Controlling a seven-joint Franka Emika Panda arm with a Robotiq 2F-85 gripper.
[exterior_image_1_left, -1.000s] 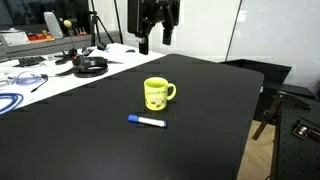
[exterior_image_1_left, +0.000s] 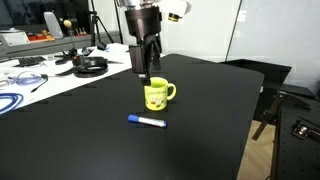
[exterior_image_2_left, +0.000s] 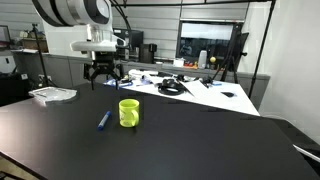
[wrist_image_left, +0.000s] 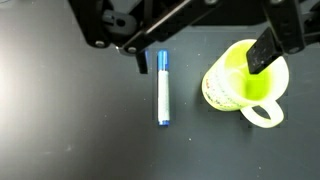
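Observation:
A yellow-green mug (exterior_image_1_left: 157, 95) stands upright on the dark table, its handle towards the right in exterior view 1. Near it lies a blue-and-white marker (exterior_image_1_left: 147, 121), which shows in the wrist view as a white barrel with blue ends (wrist_image_left: 163, 90). Above the table, above and behind the marker in exterior view 2, hangs my gripper (exterior_image_2_left: 105, 80). Its fingers are spread wide with nothing between them. In the wrist view one finger (wrist_image_left: 266, 52) overlaps the mug's opening, and the marker shows between the two fingers. The inside of the mug is partly hidden by that finger.
Behind the dark table runs a white surface with black headphones (exterior_image_1_left: 90, 66), blue cables (exterior_image_1_left: 10, 101) and other gear. The table (exterior_image_2_left: 220, 135) is bare to the right of the mug in exterior view 2.
My gripper has come down and tilted, and its fingers now hang close above and behind the mug in exterior view 1. The mug and marker have not moved.

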